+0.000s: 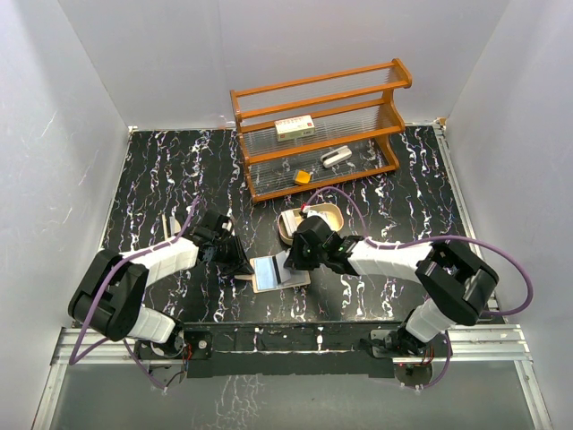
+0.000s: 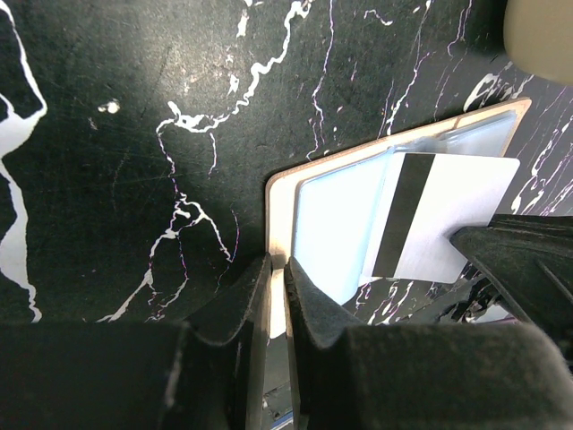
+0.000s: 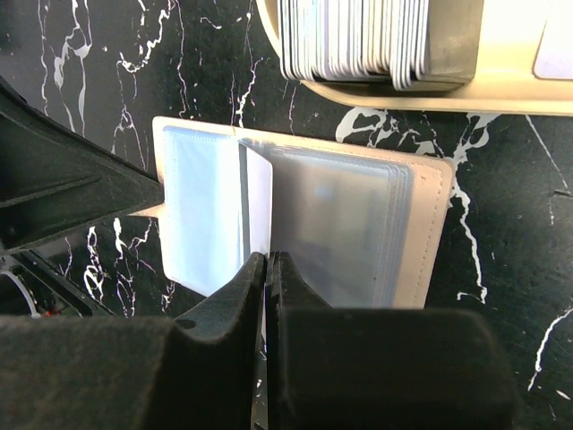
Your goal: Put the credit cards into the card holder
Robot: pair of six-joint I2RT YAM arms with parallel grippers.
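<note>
The card holder lies flat at the front middle, pale blue pockets on a beige base. My left gripper is at the holder's left edge, fingertips close together on the beige rim. My right gripper is shut over the holder, its tips at a white card with a dark stripe, tilted up along a pocket; whether it pinches the card is hard to tell. Behind the holder sits an oval beige container with a stack of cards standing in it.
A wooden rack at the back holds a box, a yellow object and a white item. Some thin pale items lie at the left. The worktop's back left and right are mostly clear.
</note>
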